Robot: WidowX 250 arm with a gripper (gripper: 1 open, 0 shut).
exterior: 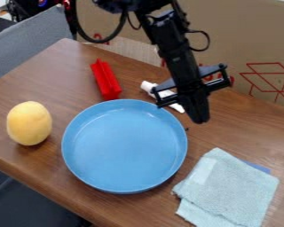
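The black robot arm reaches down from the top centre, with its gripper point(197, 111) shut above the wood table, just behind and right of the blue plate point(123, 146). Nothing shows between its fingers. A small white item point(153, 89) lies partly behind the gripper; what it is cannot be told. A red object point(106, 79) lies behind the plate. A yellow potato-shaped object point(29, 123) stands left of the plate. A folded pale cloth point(227, 191) lies at the front right, over something blue.
A cardboard wall point(257, 44) closes off the back of the table. Bare wood point(227, 129) shows right of the plate and at the back left. A dark area lies beyond the front left edge.
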